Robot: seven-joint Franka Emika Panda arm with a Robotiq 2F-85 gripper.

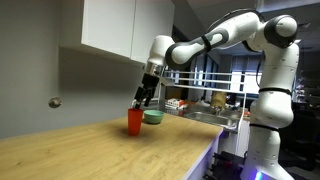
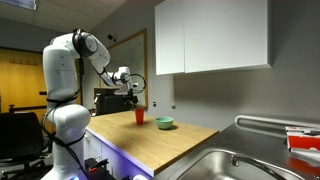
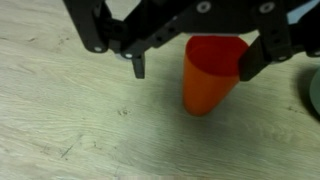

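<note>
An orange-red cup (image 1: pixel 134 122) stands upright on the wooden counter. My gripper (image 1: pixel 147 101) is above and close by it, pointing down. From the wrist, the cup (image 3: pixel 210 76) appears beneath the right finger (image 3: pixel 253 62), which overlaps part of its rim. The left finger (image 3: pixel 138 64) is well away from it, over bare wood. My gripper is open, and the space between its fingers shows wood and part of the cup. In the second exterior view, the cup (image 2: pixel 140 117) is just below the gripper (image 2: pixel 131 105).
A green bowl (image 1: pixel 153 116) sits beside the cup, its edge (image 3: pixel 315 92) showing at the right of the wrist view. Beyond lie a sink (image 2: pixel 225 165) and a dish rack (image 1: pixel 178 103). White cabinets (image 1: pixel 115 30) hang above. The counter's left part (image 1: pixel 50 150) is clear.
</note>
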